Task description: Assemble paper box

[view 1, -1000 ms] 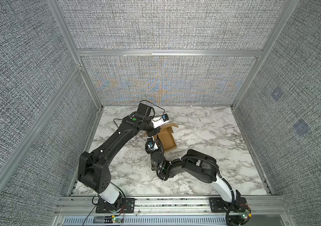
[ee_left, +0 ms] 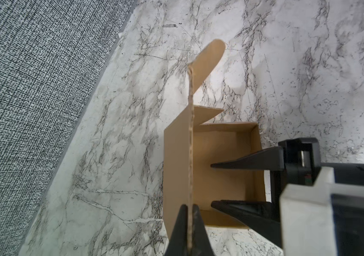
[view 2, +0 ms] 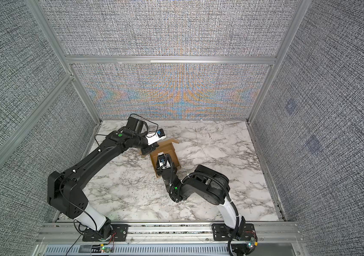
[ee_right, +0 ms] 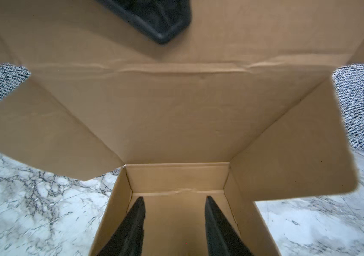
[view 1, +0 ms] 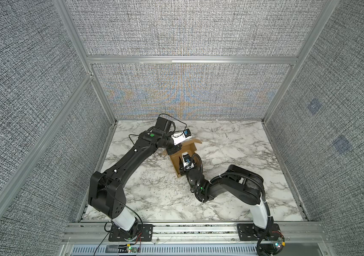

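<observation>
A brown cardboard box (view 1: 192, 147) stands open in mid-table, its lid and tabs raised toward the back. My left gripper is shut on the raised lid panel (ee_left: 177, 166), seen edge-on in the left wrist view; its dark tip also shows against that panel atop the right wrist view. My right gripper is part open over the box's interior (ee_right: 177, 221), nothing between its fingers. In the left wrist view its two fingers reach across the box from the right. The side tabs (ee_right: 293, 149) of the lid splay outward.
Bare marble table (view 1: 233, 145) surrounds the box, with free room to the right and front. Fabric walls and metal frame rails bound the table at the sides and back.
My right arm has moved rightward, its gripper now over the box from its left front side. The box's front has stayed in place. The left arm is nearly unchanged.
</observation>
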